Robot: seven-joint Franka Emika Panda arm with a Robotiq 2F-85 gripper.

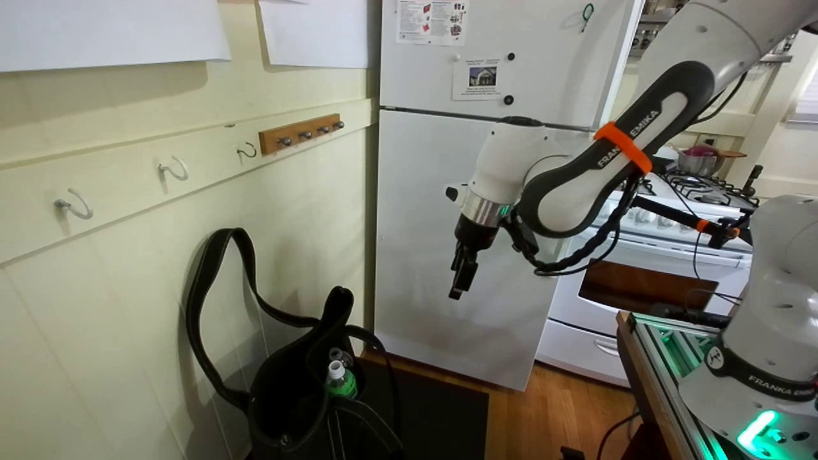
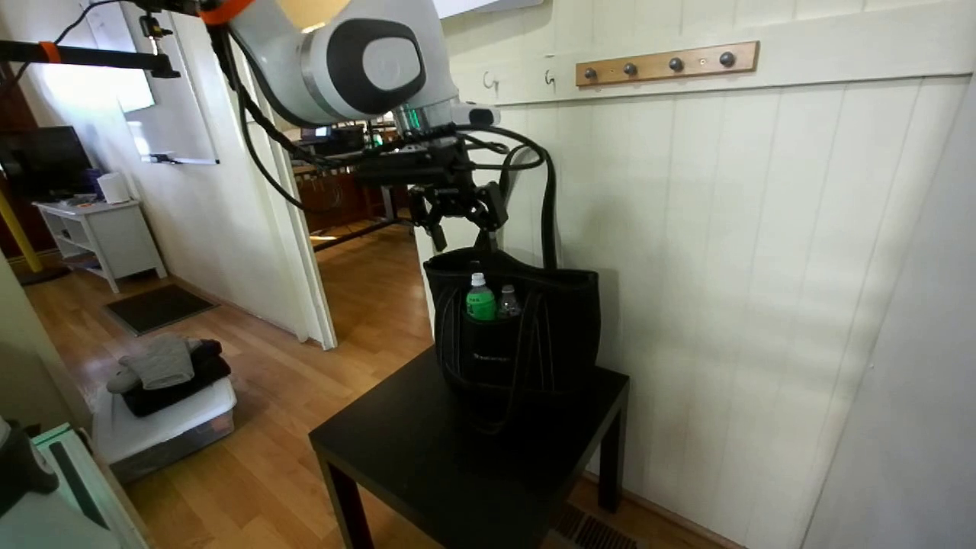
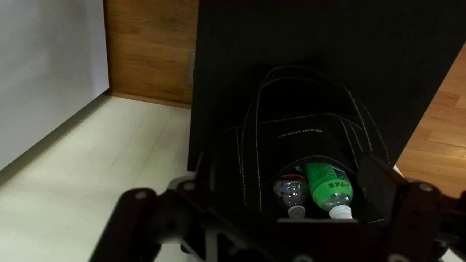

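A black tote bag [image 2: 572, 320] stands on a low black table [image 2: 393, 421], its long strap [image 1: 200, 306] looping up along the wall. Its front pocket holds a green-labelled bottle with a white neck [image 3: 330, 185] and, beside it, a clear bottle [image 3: 290, 190]. My gripper [image 1: 458, 287] hangs in the air, apart from the bag and to its right in exterior view 1. In the wrist view the dark fingers [image 3: 380, 183] stand wide apart, with the bottles seen below between them. Nothing is held.
Wall hooks [image 1: 175, 168] and a wooden peg rack [image 1: 300, 133] line the wall above the bag. The white fridge [image 1: 452, 322] is behind my arm. A plastic box with folded clothes [image 2: 169, 375] sits on the floor. The near part of the tabletop is bare.
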